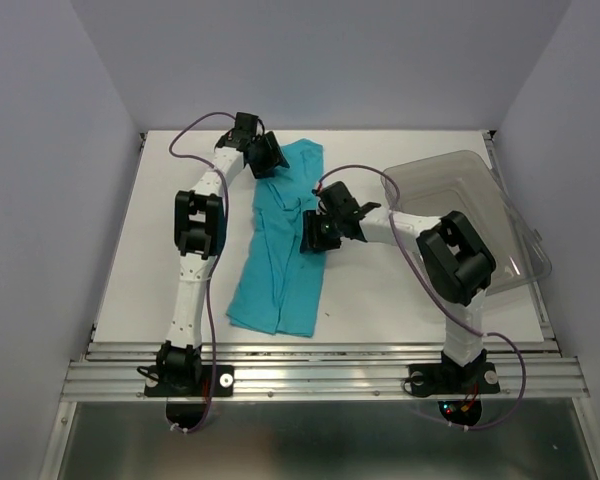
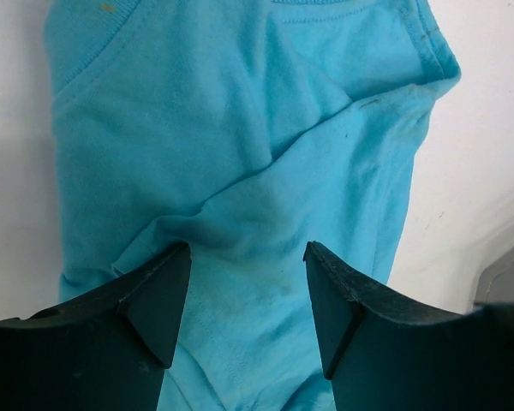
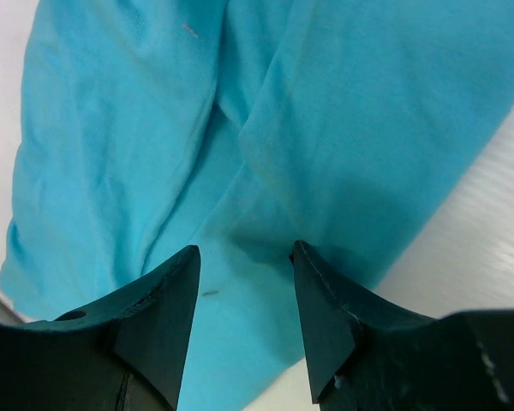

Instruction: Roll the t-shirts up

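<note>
A turquoise t-shirt (image 1: 270, 265) lies lengthwise on the white table, folded into a long strip with uneven layers. Over its far left edge sits my left gripper (image 1: 276, 165). In the left wrist view the fingers (image 2: 158, 304) stand apart above the cloth (image 2: 257, 180), and no fabric shows clearly pinched. My right gripper (image 1: 315, 240) is at the strip's right side, near its middle. Seen from the right wrist, its fingers (image 3: 176, 300) are spread over the shirt (image 3: 240, 223), which lies beneath and between them. Whether either gripper presses on the fabric is hard to tell.
An empty clear grey bin (image 1: 460, 200) occupies the right of the table, beneath the right arm. Bare table (image 1: 145, 260) lies to the left, and another clear stretch (image 1: 380, 310) is at the front right. Cables loop along both arms.
</note>
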